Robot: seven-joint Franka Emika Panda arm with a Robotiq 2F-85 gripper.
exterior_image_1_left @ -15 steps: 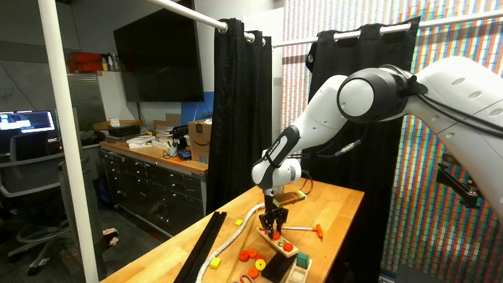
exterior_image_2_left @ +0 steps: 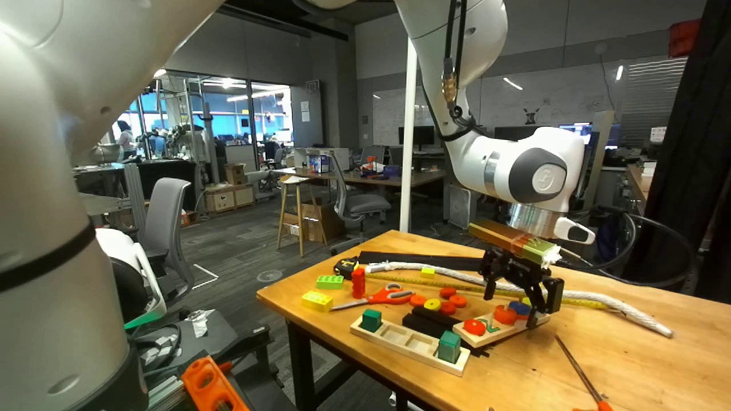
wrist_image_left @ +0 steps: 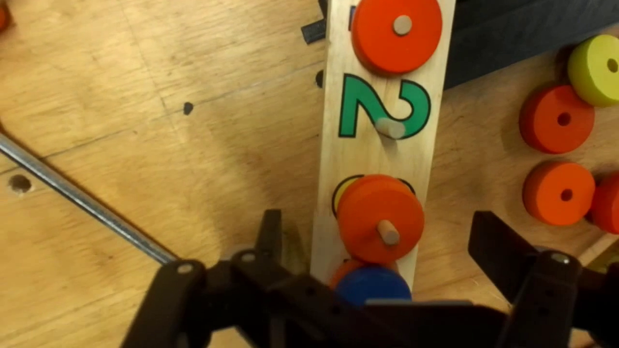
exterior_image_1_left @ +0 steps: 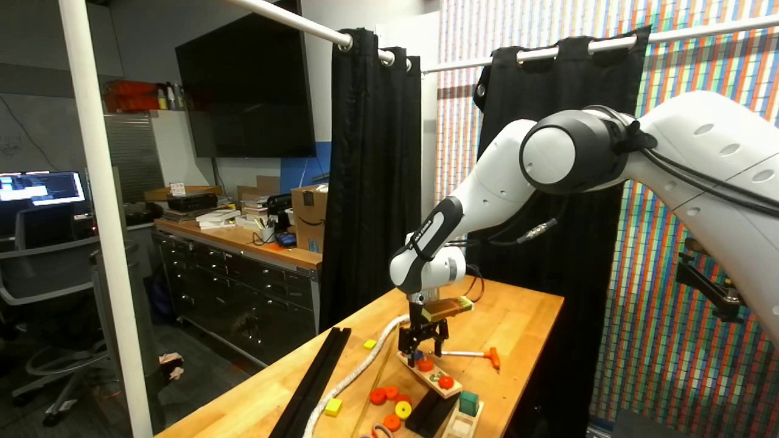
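A wooden peg board [wrist_image_left: 371,156] with painted numerals runs down the wrist view. At its far end a red disc [wrist_image_left: 396,35] sits on a peg. The peg by the green 2 [wrist_image_left: 390,128] is bare. An orange-red disc [wrist_image_left: 380,217] lies around the third peg, which pokes up through its hole. Behind it a blue disc [wrist_image_left: 372,284] is partly hidden by my gripper. The fingers stand open, one finger on each side of the board with wide gaps, and nothing is held.
Loose red, orange and yellow discs [wrist_image_left: 558,193] lie beside the board. A tray with green blocks [exterior_image_2_left: 411,346] and black pieces are close by. A screwdriver [exterior_image_2_left: 579,370] lies on the other side. Scissors [exterior_image_2_left: 384,295], yellow bricks and a white rope [exterior_image_2_left: 603,298] occupy the table further off.
A second ago the gripper's fingers were close together at the orange-red disc. They are now spread apart, and the disc stays on the board.
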